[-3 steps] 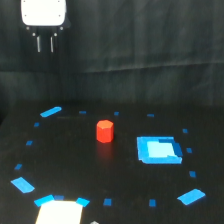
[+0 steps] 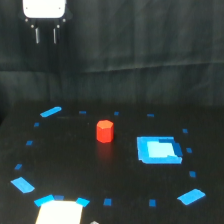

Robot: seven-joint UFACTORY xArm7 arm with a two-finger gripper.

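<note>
My gripper [image 2: 46, 40] hangs high at the upper left of the camera view, against the dark curtain. Its two thin fingers stand apart with nothing between them, so it is open. A red block [image 2: 105, 134] with an angular top stands upright on the dark table, well below and to the right of the gripper. Farther right lies a blue square outline [image 2: 143, 155] around a pale white patch [image 2: 160, 150]. The red block is clear of that square.
Small blue tape marks dot the dark table. Larger blue strips lie at the back left [image 2: 51, 112], front left [image 2: 22, 185] and front right [image 2: 191, 197]. A bright white shape [image 2: 60, 213] sits at the front edge. Room around the red block is free.
The gripper has moved up, and its fingers stand wider apart. The red block and the blue square have not moved.
</note>
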